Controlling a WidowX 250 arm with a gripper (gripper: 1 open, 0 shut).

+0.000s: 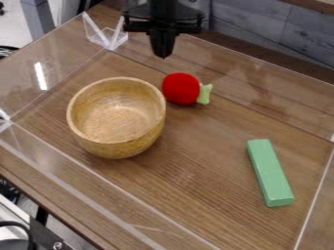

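Observation:
My dark gripper (162,47) hangs at the top centre of the camera view, above and behind the red round object (181,88) with a pale green tip. It looks shut, with nothing visible between its fingers, though it is small here. A wide tan wooden bowl (115,116) sits left of centre, and a light green bar (269,172) lies at the right.
The wooden table (183,195) has free room in front and between bowl and bar. A clear plastic-looking item (104,33) is at the upper left, left of the gripper. A raised wooden edge runs along the back right.

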